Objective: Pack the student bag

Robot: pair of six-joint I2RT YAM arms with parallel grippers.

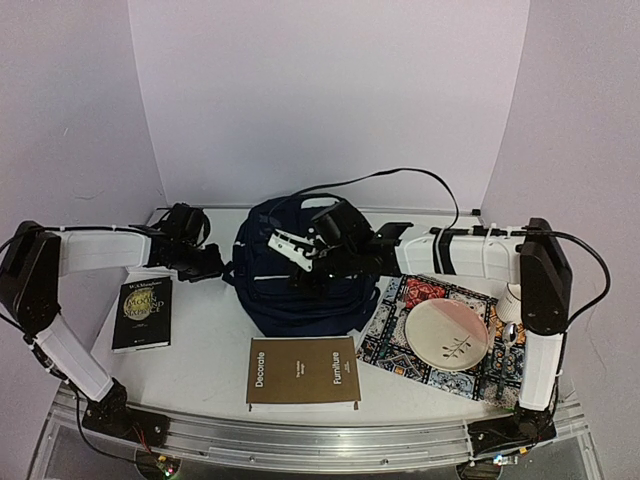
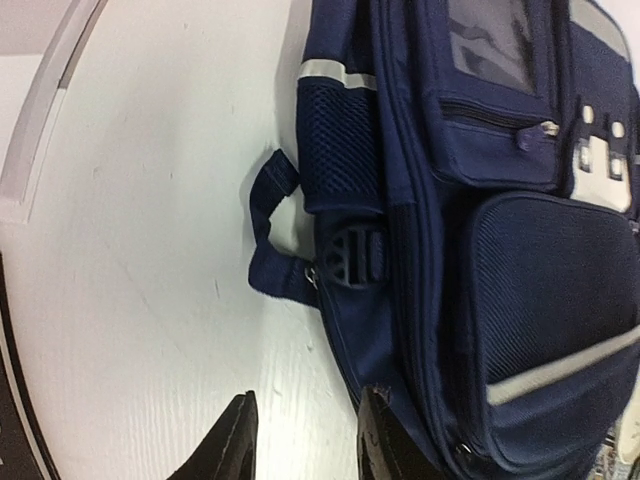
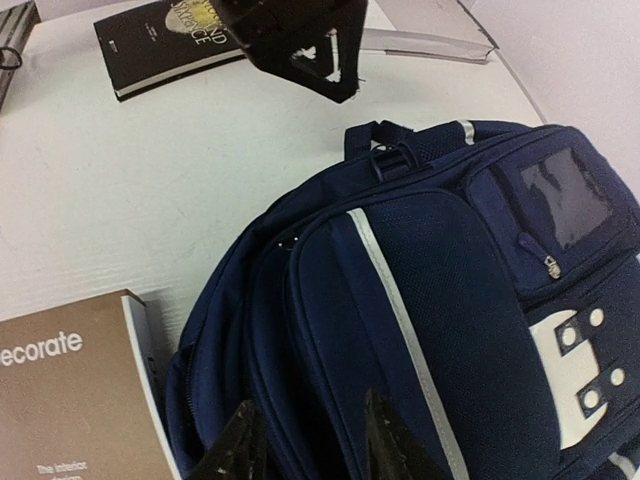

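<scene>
The navy backpack (image 1: 310, 300) lies on the table's back middle, front pockets facing up and the bottom toward the table's front. Over its middle, my right gripper stands open close to the front pocket, which shows between its fingers. My left gripper is open just left of the bag, with only bare table and the bag's edge in its gap. A side strap with a black buckle (image 2: 355, 256) shows ahead of it. The brown "Decorate Furniture" book (image 1: 303, 372) is in front of the bag; the black book (image 1: 142, 315) lies at the left.
A patterned mat (image 1: 385, 345) on the right carries a pink and cream plate (image 1: 448, 335) and cutlery. A white cup (image 1: 510, 303) stands at the mat's far right corner. Bare table separates the black book from the brown one.
</scene>
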